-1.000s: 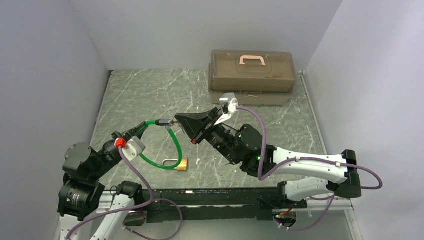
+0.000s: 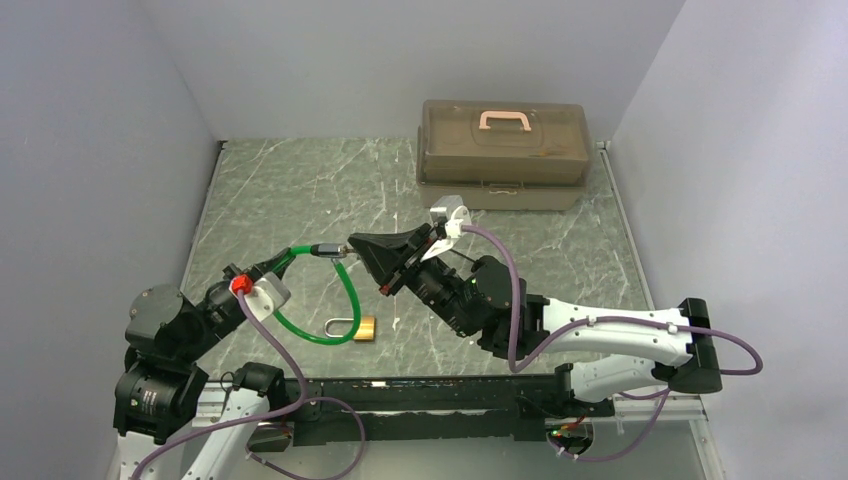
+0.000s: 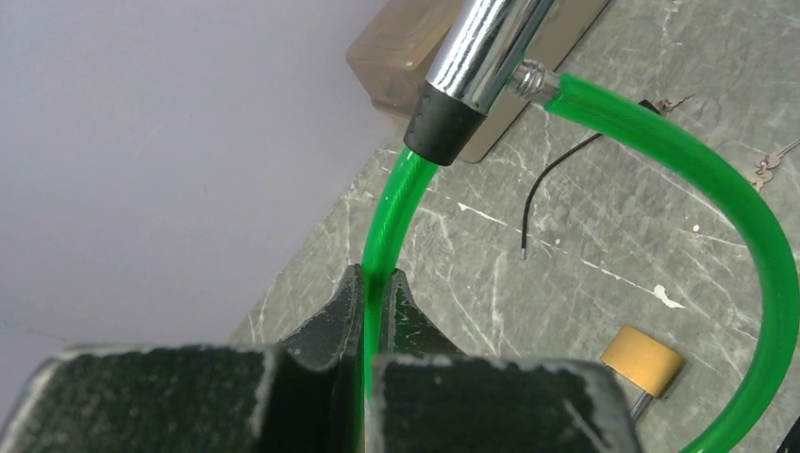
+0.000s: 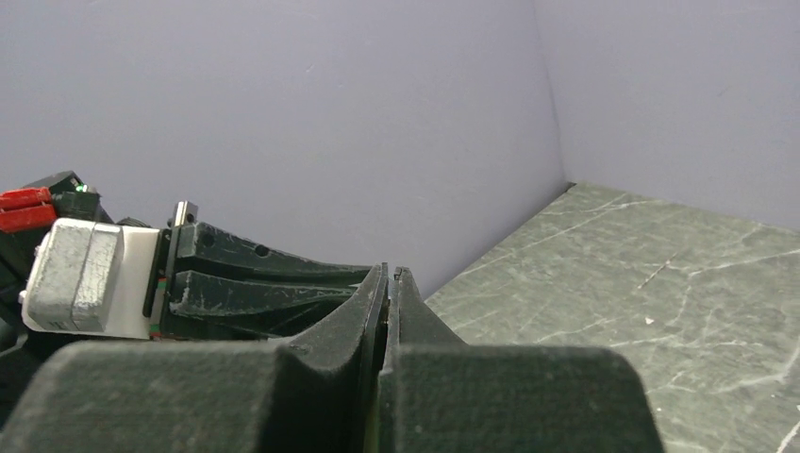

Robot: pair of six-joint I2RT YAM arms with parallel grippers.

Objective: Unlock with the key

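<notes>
My left gripper is shut on the green cable of a bike lock, just behind the lock's silver-and-black barrel. In the left wrist view the green cable runs up from between the fingers to the barrel, and its other end plugs into the barrel's side. The cable loops back down on the right. At the barrel's far end stands my right gripper, its tips shut. A small metal piece shows there; whether it is a key between the fingers is hidden. The right wrist view shows nothing clear between the right fingers.
A brass padlock lies on the marbled table below the cable loop. Loose keys and a black cord rest on the table. At the back right stands a brown toolbox. The table's left back is clear.
The right gripper and the barrel end moved slightly down in the top view over the last second. The left arm has barely moved and the cable loop shifted a little.
</notes>
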